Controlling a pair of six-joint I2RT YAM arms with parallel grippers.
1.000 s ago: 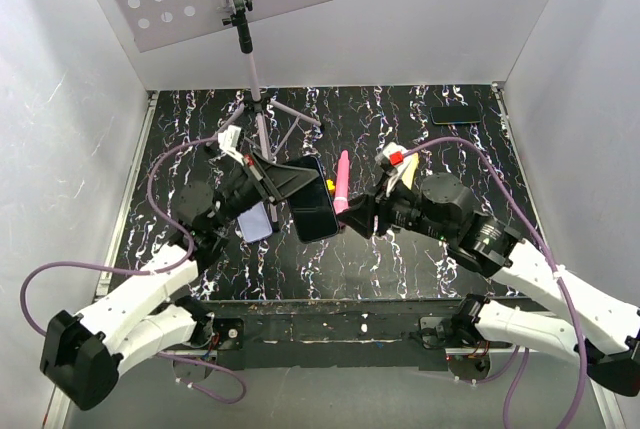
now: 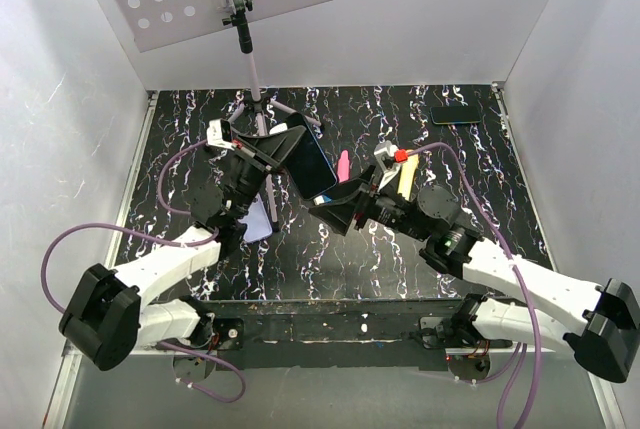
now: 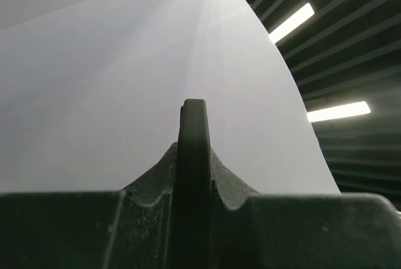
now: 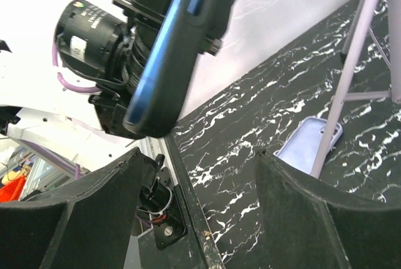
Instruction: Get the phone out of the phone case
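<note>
My left gripper is shut on the upper part of a phone, holding it in the air, tilted, dark face toward the top camera. In the left wrist view the phone stands edge-on between the finger pads. The right wrist view shows the phone's near end, a blue edge beside a black band; whether that black is the case, I cannot tell. Close to the phone's lower end, my right gripper is spread open. Nothing lies between its fingers, and the phone hangs just beyond them, apart.
A pale, shallow tray-like piece lies on the marble-patterned table by a stand's leg. Pink and yellow objects lie behind the right arm. Another dark phone-like slab rests at the back right. The front middle is clear.
The phone has tilted and its upper end has moved left and back with my left gripper. My right gripper has opened wide and come left, toward the phone's lower end.
</note>
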